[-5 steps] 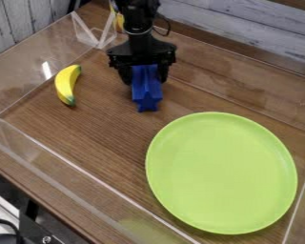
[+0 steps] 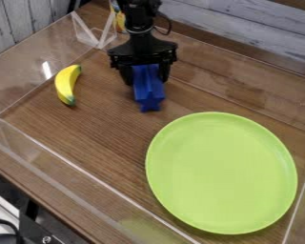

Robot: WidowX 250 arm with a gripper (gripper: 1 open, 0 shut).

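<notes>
The black gripper [image 2: 142, 59] is at the top middle, lowered over a blue block [image 2: 148, 92] that stands on the wooden table [image 2: 117, 143]. Its fingers come down around the block's upper part; whether they grip it I cannot tell. A yellow banana [image 2: 66, 83] lies to the left of the block, and a large green plate [image 2: 221, 172] fills the lower right.
Clear low walls border the tray on the left and front. Bare wood lies right of the block and in the lower left. A white plank wall [image 2: 257, 38] runs along the back.
The gripper has shifted very slightly over the block; otherwise nothing visibly differs.
</notes>
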